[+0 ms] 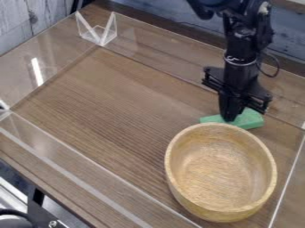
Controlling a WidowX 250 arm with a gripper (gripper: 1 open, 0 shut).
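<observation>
The black gripper (229, 109) points down at the right of the table, its tip low over a flat green object (244, 118), partly covering it. The gripper looks shut; whether anything is between the fingertips is hidden. Just in front of the green object stands a large beige bowl (186, 184).
A clear plastic stand with V-shaped sides (98, 31) stands at the back left. The left and middle of the wooden table (102, 107) are bare. The table's edge runs along the lower left.
</observation>
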